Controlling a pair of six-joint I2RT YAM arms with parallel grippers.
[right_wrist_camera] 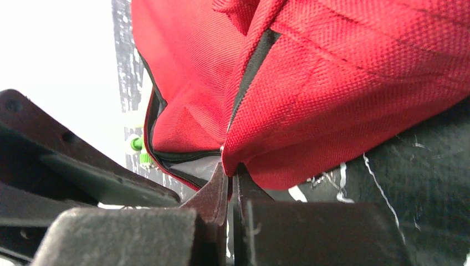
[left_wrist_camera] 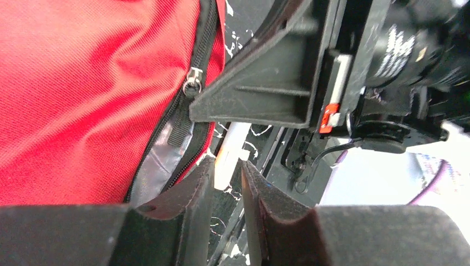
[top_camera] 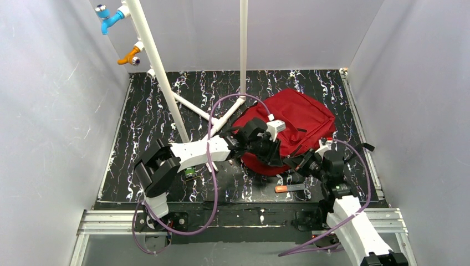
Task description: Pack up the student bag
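The red bag (top_camera: 299, 111) lies on the dark marbled floor, an unzipped opening with grey lining (left_wrist_camera: 161, 160) showing in the left wrist view. My left gripper (top_camera: 272, 162) is at the bag's front, its fingertips close together; what they grip is unclear in its own view. Close beside it, my right gripper (top_camera: 288, 160) is shut on the red fabric (right_wrist_camera: 238, 149) along a dark zipped seam, seen in the right wrist view. A zipper pull (left_wrist_camera: 194, 80) lies by the right gripper's finger in the left wrist view.
An orange-and-grey object (top_camera: 289, 188) lies in front of the bag. White pipes (top_camera: 194, 108) with blue and orange taps stand at the left and back. A green item (top_camera: 189, 172) and thin rods lie partly under the left arm.
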